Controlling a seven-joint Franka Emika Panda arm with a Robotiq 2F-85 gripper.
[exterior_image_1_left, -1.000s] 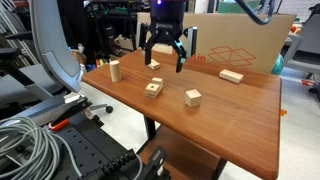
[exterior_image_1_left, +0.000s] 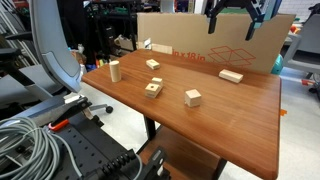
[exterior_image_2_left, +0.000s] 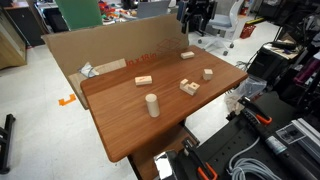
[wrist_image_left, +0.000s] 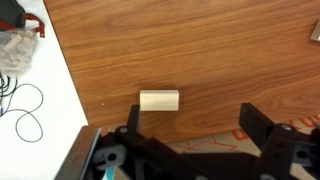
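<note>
My gripper (exterior_image_1_left: 231, 30) hangs high above the back right of the wooden table, near the cardboard wall. Its fingers are open, with nothing between them. Below it in the wrist view, a pale rectangular wooden block (wrist_image_left: 159, 100) lies flat, left of centre between the dark fingers; it appears to be the back right block (exterior_image_1_left: 231, 75). A pale cube (exterior_image_1_left: 193, 98) sits nearer the front edge. To its left are pale blocks (exterior_image_1_left: 154, 89), close together. Another small block (exterior_image_1_left: 153, 64) lies farther back, and a pale cylinder (exterior_image_1_left: 115, 71) stands upright at the left.
A cardboard wall (exterior_image_2_left: 130, 45) borders the table's back side. The front right part of the wooden table (exterior_image_1_left: 245, 120) is bare. Black equipment and grey cables (exterior_image_1_left: 30, 150) occupy the area before the table. A clear bag (wrist_image_left: 18, 50) lies beyond the table edge.
From low over the left-middle blocks, my gripper has risen and moved right and back, toward the cardboard wall. The blocks and cylinder have stayed put.
</note>
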